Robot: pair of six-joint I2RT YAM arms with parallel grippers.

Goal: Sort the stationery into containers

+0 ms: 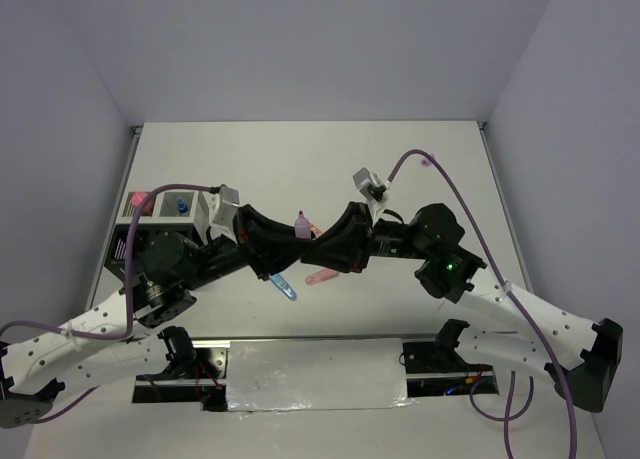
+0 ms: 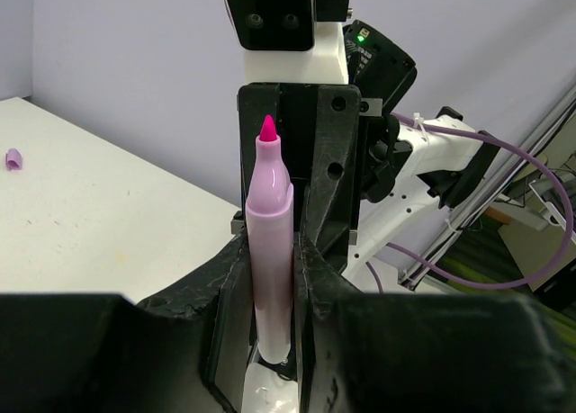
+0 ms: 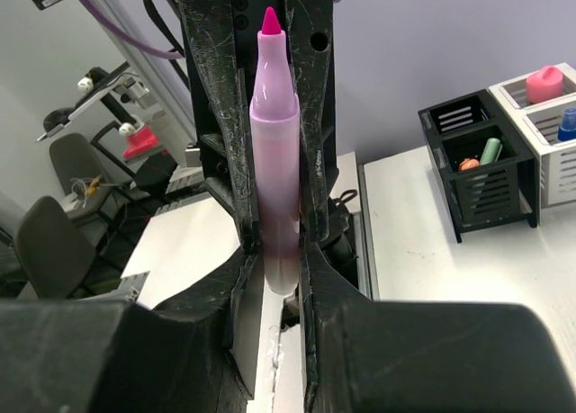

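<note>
An uncapped pink marker stands upright, its bright pink tip on top, at the spot where my two grippers meet above the table. From the left wrist view, the marker fits snugly between the fingers of my left gripper, and the other gripper's black fingers rise right behind it. The right wrist view likewise has the marker between the fingers of my right gripper, with little or no gap on either side. In the top view, my left gripper and right gripper overlap, hiding the marker's lower part.
Small black and white containers stand on the table's left side, with a few items inside. A blue item and a pink item lie below the grippers. A purple cap lies far right. The table's back is clear.
</note>
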